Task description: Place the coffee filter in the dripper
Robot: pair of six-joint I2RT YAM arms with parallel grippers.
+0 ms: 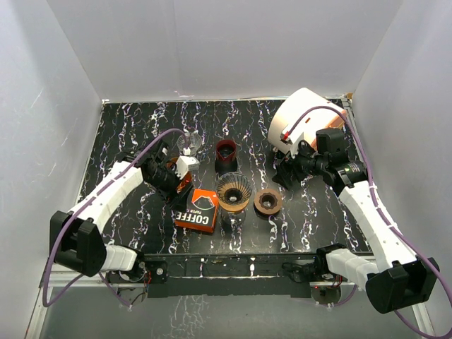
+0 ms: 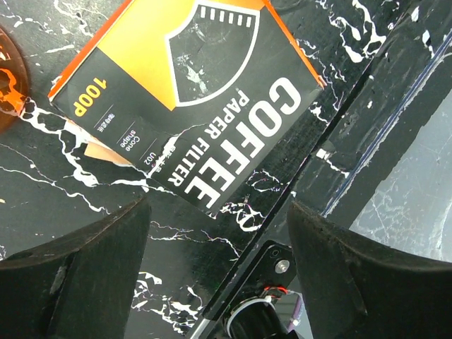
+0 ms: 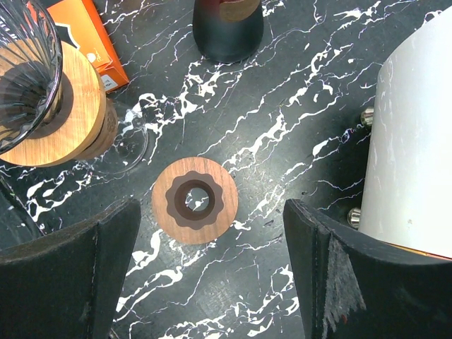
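Note:
An orange and black coffee filter box [image 1: 198, 212] lies flat near the front of the table. In the left wrist view, a small tan, paper-like piece [image 2: 106, 152] sticks out at the box's lower left edge. My left gripper [image 1: 181, 200] hovers over the box's left side, open and empty. The ribbed dripper [image 1: 234, 189] stands just right of the box, on a wooden collar [image 3: 86, 116] above a glass vessel [image 3: 127, 140]; no filter shows inside it. My right gripper [image 1: 284, 175] is open above the wooden ring, right of the dripper.
A wooden ring [image 3: 162, 207] with a dark scalloped insert sits right of the dripper. Behind stand a dark red-topped grinder [image 1: 226, 155] and a clear glass [image 1: 189, 143]. A large white cylindrical appliance [image 3: 417, 141] fills the back right. An amber vessel [image 2: 10, 85] lies close to the left gripper.

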